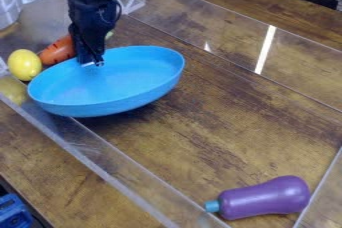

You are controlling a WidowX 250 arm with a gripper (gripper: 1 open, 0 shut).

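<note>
A blue plate (123, 80) is tilted in the left half of the view, its near side raised. The dark gripper (88, 56) is at the plate's upper-left rim, pointing down and shut; whether the rim is between its fingertips is hard to tell. An orange carrot-like toy (56, 50) lies behind the plate, partly hidden. A yellow egg-shaped object (24, 65) is at the left of the plate.
A purple eggplant toy (262, 198) lies at the lower right. Clear walls border the wooden surface (221, 112), whose middle and upper right are clear. A blue object (11, 212) sits at the lower left corner.
</note>
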